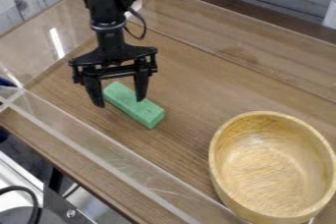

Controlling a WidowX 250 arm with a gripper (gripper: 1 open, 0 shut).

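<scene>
The black gripper (121, 79) points down over a green rectangular block (137, 110), which lies flat and slanted on the wooden table. Its fingers stand open and apart, straddling the upper left part of the block from above, with tips near or just over it; whether they touch it cannot be told.
A large yellow bowl (266, 200) sits at the lower right. The table (223, 51) is bare across the middle and upper right. A clear strip runs along the table's left side, and a dark cable lies at the bottom left corner.
</scene>
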